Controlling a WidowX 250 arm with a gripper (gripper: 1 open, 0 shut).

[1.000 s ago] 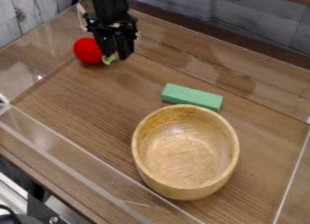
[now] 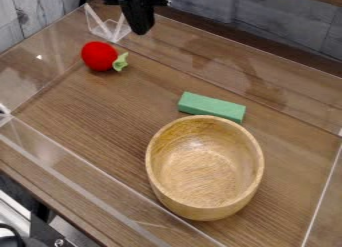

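Note:
My gripper is at the top edge of the camera view, dark and mostly cut off, so whether it is open or shut is unclear. Below it and to the left, a red round object with a green tip, like a strawberry or tomato, lies on the wooden table, apart from the gripper. A green rectangular block lies right of the middle. A tan oval bowl stands empty at the lower middle.
Raised edges border the table at left and back. The left middle and back right of the tabletop are mostly clear.
The gripper has risen away from the red object toward the top edge. The red object, block and bowl look unmoved.

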